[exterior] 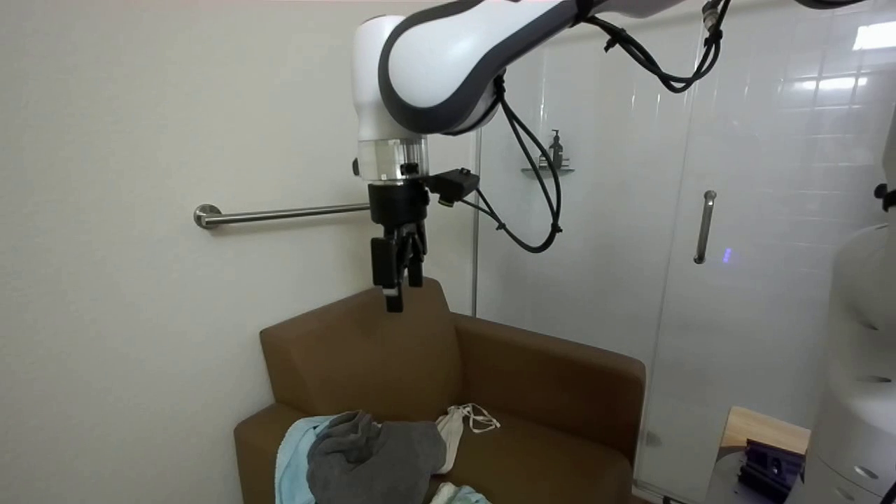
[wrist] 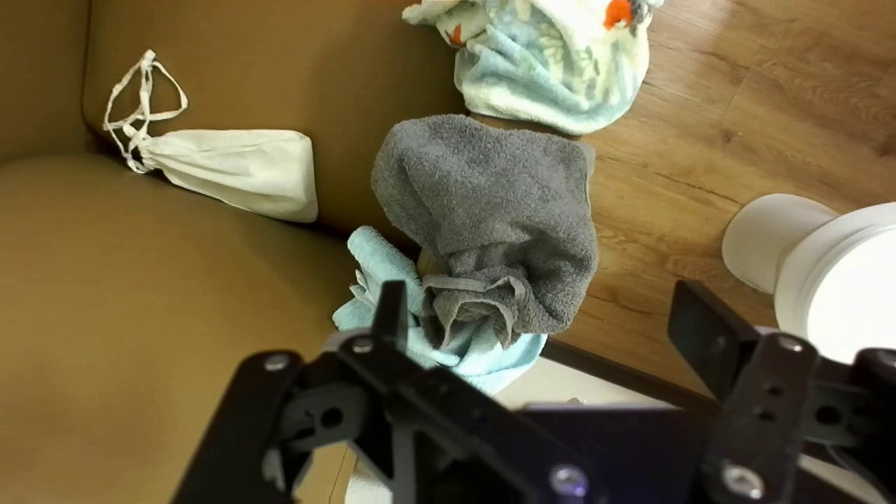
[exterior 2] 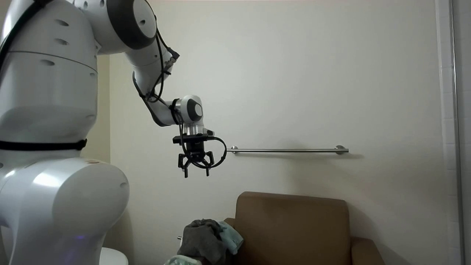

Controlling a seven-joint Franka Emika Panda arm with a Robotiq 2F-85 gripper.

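High over the brown sofa [exterior: 361,353], my gripper [exterior 2: 197,175] points straight down, open, with nothing between its fingers. A grey towel [wrist: 504,210] lies crumpled on top of a light blue towel [wrist: 382,260] at the sofa's arm. Beside them on the seat is a white drawstring pouch [wrist: 243,168] with loose cords. At the top of the wrist view a patterned cloth [wrist: 546,71] in white, pale blue and orange hangs by the seat's front edge. Between the fingers in the wrist view, the towels show far below.
A metal bar [exterior 2: 287,150] is fixed to the wall behind the arm. On the wooden floor [wrist: 663,168] stands a white round object [wrist: 840,260]. A glass shower door with a handle [exterior: 705,227] is at the right. Air around the gripper is clear.
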